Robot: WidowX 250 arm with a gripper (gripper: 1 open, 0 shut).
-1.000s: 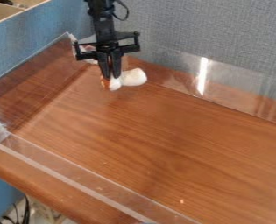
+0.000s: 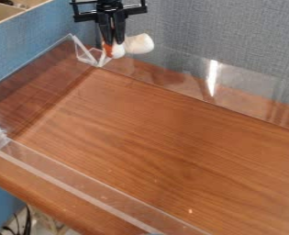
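Note:
My gripper [image 2: 114, 41] is at the top centre-left of the view, over the back left corner of the wooden table. At its fingertips is a white cylindrical object [image 2: 139, 44] with an orange part beside it, tilted sideways and raised toward the back wall. The gripper's fingers look closed around this object, though the small size makes the exact grip hard to see.
The wooden table [image 2: 159, 147] is bare across its middle and front. Clear plastic walls edge it at the back, left and front. A blue padded wall stands at the left, a grey wall behind, and a wooden box [image 2: 2, 9] at the top left.
My gripper and the white object have moved upward in the view, lifting away from the table toward the top edge of the frame.

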